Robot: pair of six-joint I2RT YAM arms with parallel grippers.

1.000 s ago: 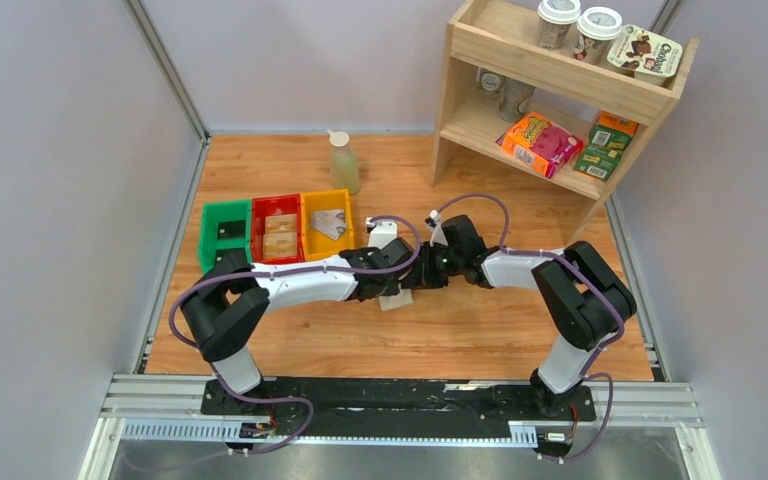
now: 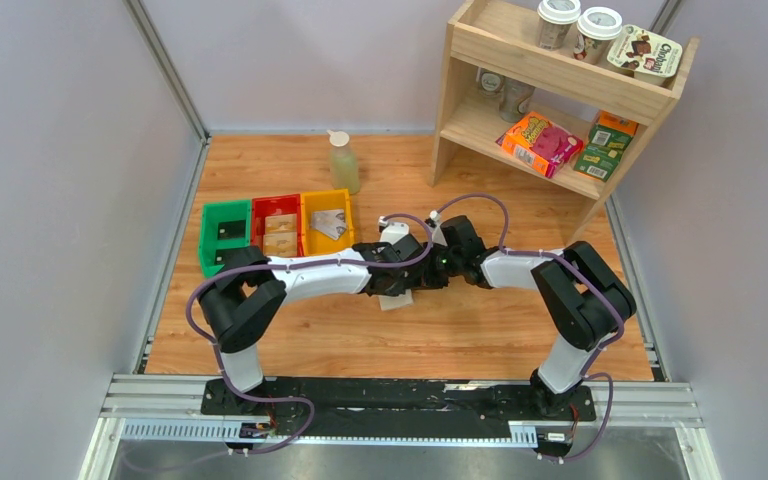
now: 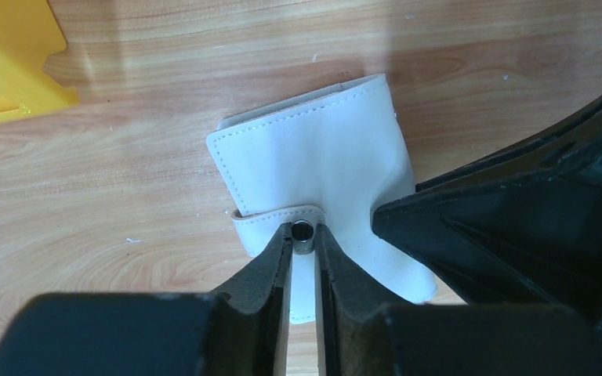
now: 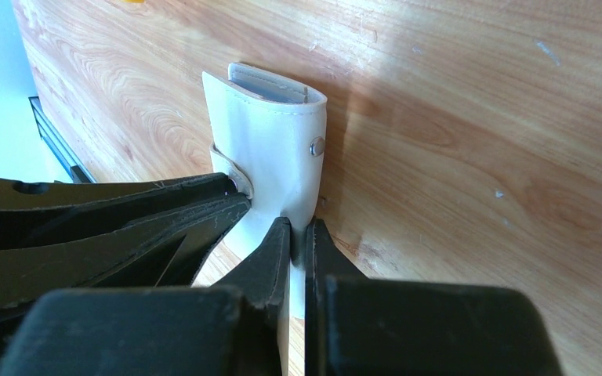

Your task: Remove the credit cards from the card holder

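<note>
The white card holder [image 3: 306,157] lies folded on the wooden table, and its lower edge [image 2: 396,301] shows beneath the arms from above. A strap [image 3: 270,225] crosses its face. My left gripper is at the strap's end, with a round metal stud between its nearly closed fingertips; whether they grip it cannot be told. On the holder's side, my right gripper is shut on its edge. Another metal stud [image 4: 317,146] sits on the holder near that edge. No card can be made out in the holder.
Green, red and yellow bins [image 2: 328,197] stand behind the left arm, with grey items in the yellow one. A bottle [image 2: 343,165] is behind them. A wooden shelf [image 2: 550,70] fills the back right. The table's front is bare.
Over the last second my left arm has shifted slightly to the right, toward the right gripper. The right arm and the holder's visible edge look unmoved.
</note>
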